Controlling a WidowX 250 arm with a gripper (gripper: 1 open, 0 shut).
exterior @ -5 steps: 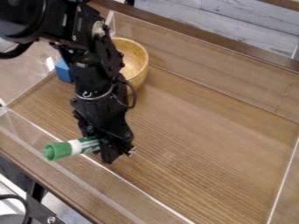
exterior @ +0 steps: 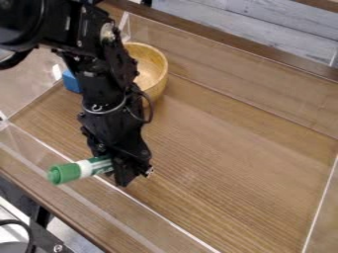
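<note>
The black robot arm reaches down from the upper left over the wooden tabletop. Low on it, my gripper (exterior: 117,166) is shut on a green cylinder (exterior: 71,172) with a lighter band, which sticks out to the left, lying sideways above the table's left front area. The fingertips are partly hidden by the gripper's dark body.
A wooden bowl (exterior: 146,63) sits at the back left, behind the arm, with a blue block (exterior: 70,80) left of it. The middle and right of the wooden table (exterior: 238,148) are clear, with a raised edge along the back.
The arm and the green cylinder in it have shifted very slightly, the cylinder a little leftward and downward in the view. The grip looks the same.
</note>
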